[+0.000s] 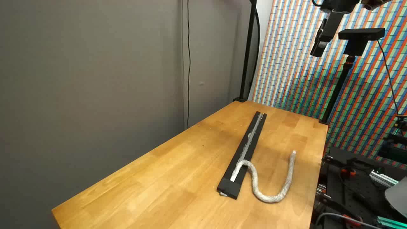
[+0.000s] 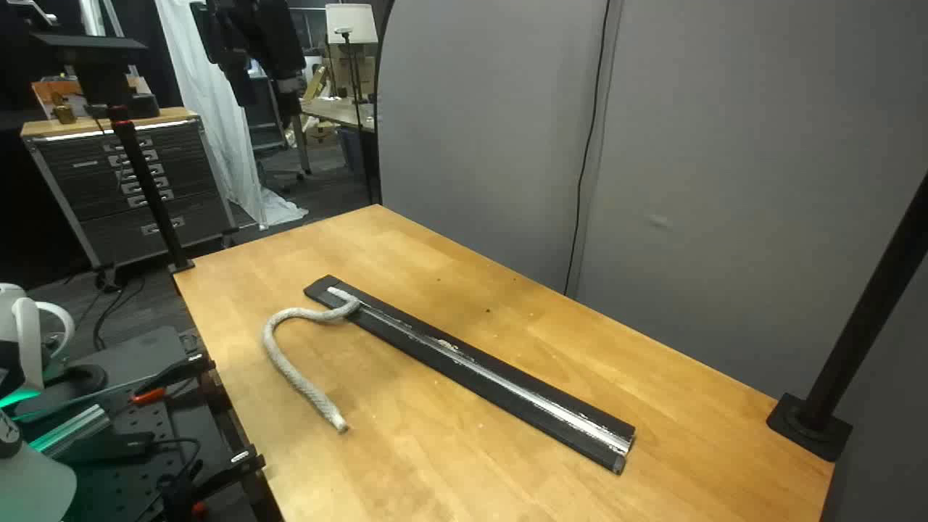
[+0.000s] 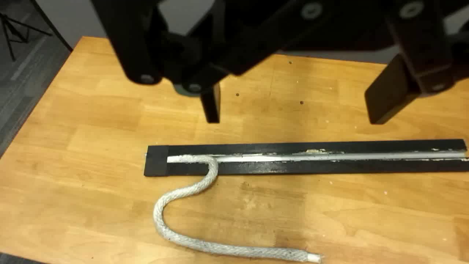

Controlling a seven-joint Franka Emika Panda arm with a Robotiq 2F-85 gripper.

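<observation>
A pale grey braided rope lies in an S-curve on the wooden table. One end rests along the groove at the capped end of a long black channel strip; the rest bends out over the strip's edge, and its free end lies on bare wood. Beyond the rope, the strip's silvery groove is empty. High above the table hangs my gripper, its two fingers wide apart with nothing between them. In exterior view 1 the gripper appears at the top right, well clear of rope and strip.
The tabletop is otherwise clear. Black posts stand at its corners, one carrying a dark box-shaped head. A grey wall borders one long side; a dark cart with tools stands along the other.
</observation>
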